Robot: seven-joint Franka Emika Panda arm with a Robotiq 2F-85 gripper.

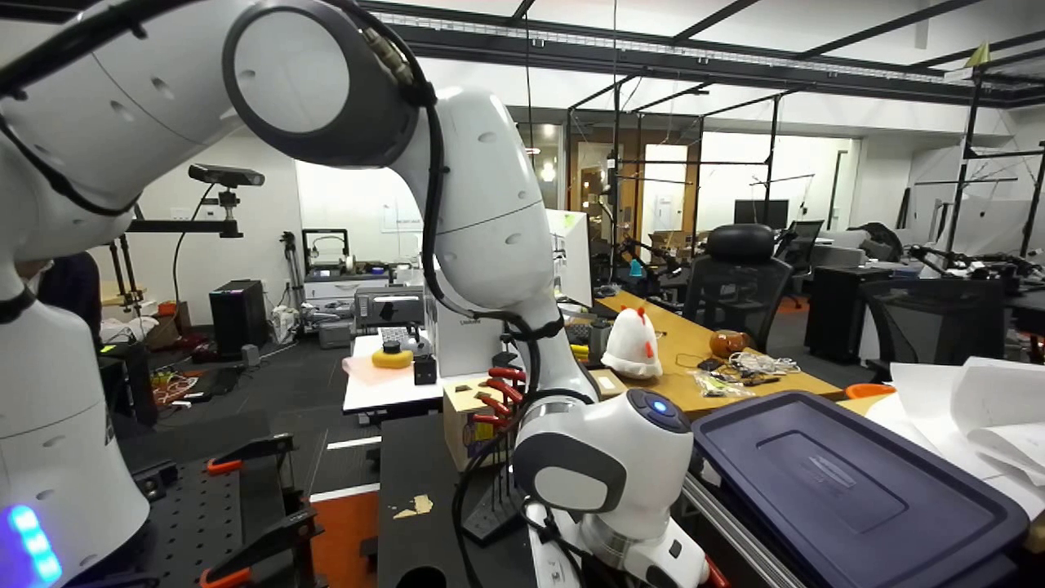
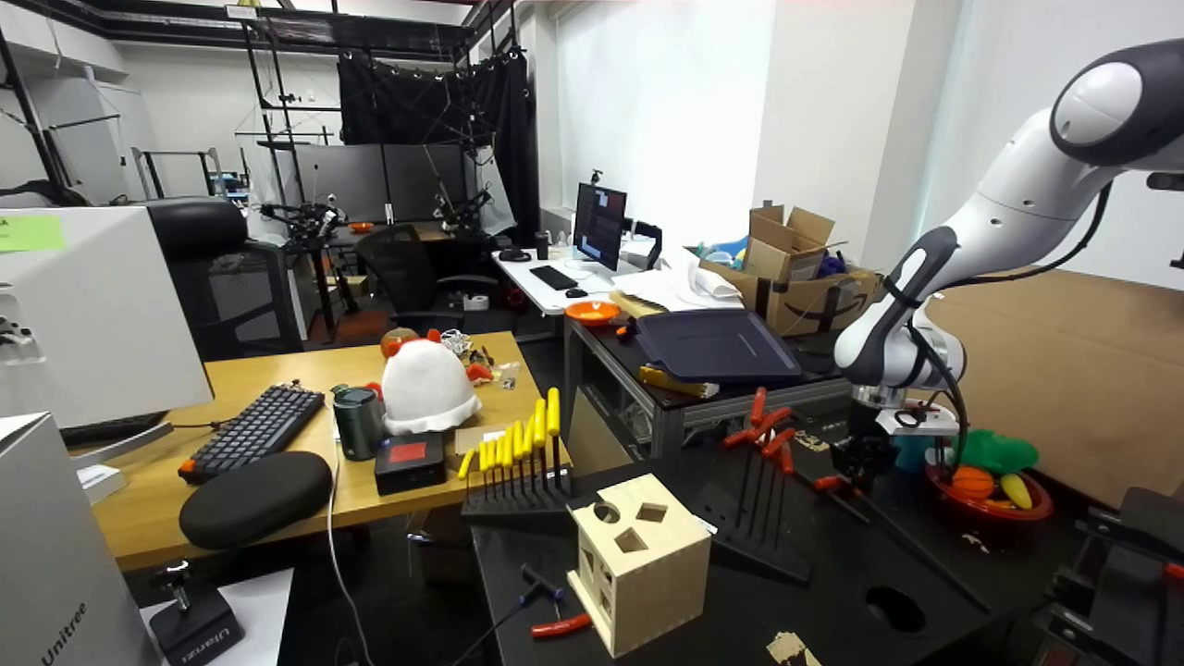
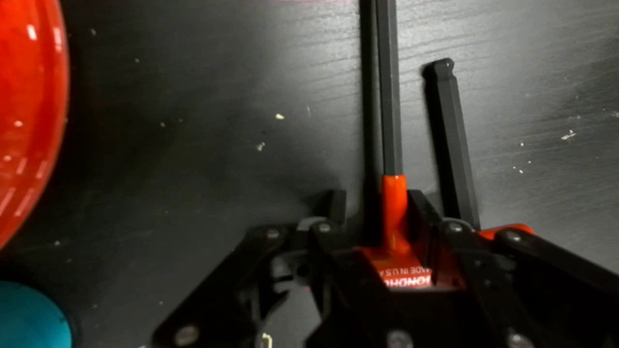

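Observation:
In the wrist view, a hex key with a red handle (image 3: pixel 395 209) and a long black shaft (image 3: pixel 389 87) lies on the black table. My gripper is partly open around this handle; the right finger is close against it, while a gap shows on the left. Whether the right finger touches the handle is unclear. A second, shorter hex key (image 3: pixel 455 133) lies just to the right, its red handle mostly hidden by the finger. In exterior view 2 my gripper (image 2: pixel 863 457) is low over the table, its fingertips hard to make out.
A red bowl (image 2: pixel 1038 501) of toy food stands close by the gripper. Red-handled hex keys stand in a rack (image 2: pixel 766 551) near a wooden shape box (image 2: pixel 655 566). A teal object (image 3: pixel 32 316) sits lower left in the wrist view. Bare table lies between bowl and keys.

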